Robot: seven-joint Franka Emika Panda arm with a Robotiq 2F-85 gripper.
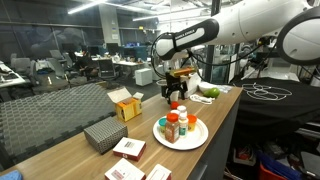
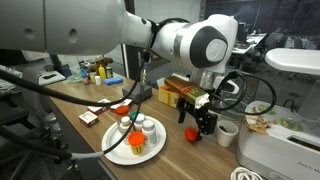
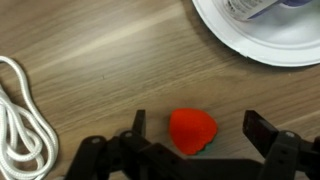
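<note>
A small red, rounded object [image 3: 192, 130] rests on the wooden table, with a dark spot at its edge in the wrist view. My gripper is open above it, one fingertip on either side and nothing gripped. From the second exterior view the red object [image 2: 191, 134] sits just below the gripper [image 2: 194, 119]. The first exterior view shows the red object [image 1: 174, 104] behind the plate, partly hidden, with the gripper [image 1: 178, 92] over it. How much height separates them is hard to tell.
A white plate [image 2: 118, 155] holding several bottles and jars stands close by. A coiled white cord [image 3: 30, 140] lies on the other side. A yellow box [image 1: 126, 105], a grey mesh box [image 1: 106, 134] and a white cup [image 2: 227, 132] are also on the table.
</note>
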